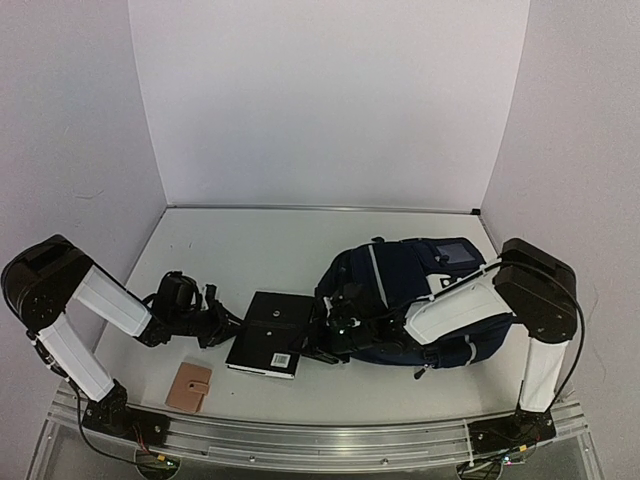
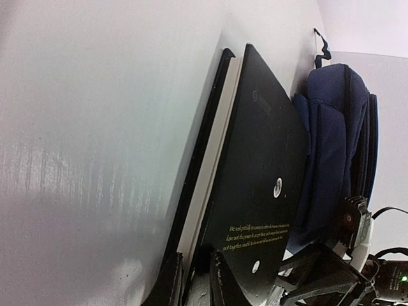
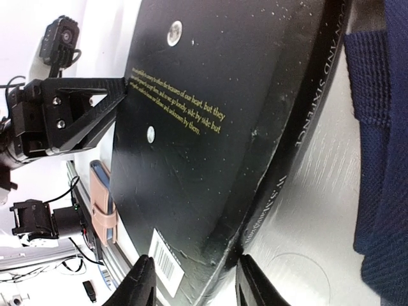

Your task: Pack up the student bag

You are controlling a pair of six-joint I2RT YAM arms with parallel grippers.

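A black hardcover book [image 1: 268, 335] with a barcode lies slanted on the table between the two arms. In the left wrist view, the fingers of my left gripper straddle the page-side edge of the book; whether they clamp it cannot be made out. My right gripper stands open at the spine side, with one finger over the cover near the barcode and the other beside the spine. The navy backpack [image 1: 410, 275] lies on the right, partly hidden by the right arm. A pinkish-brown wallet-like item [image 1: 188, 388] rests at the front left.
The metal rail [image 1: 330, 448] runs along the table's front edge. White walls enclose the back and sides. Free table shows behind the book and in front of the backpack. The backpack's blue fabric [image 3: 389, 159] is close to the spine.
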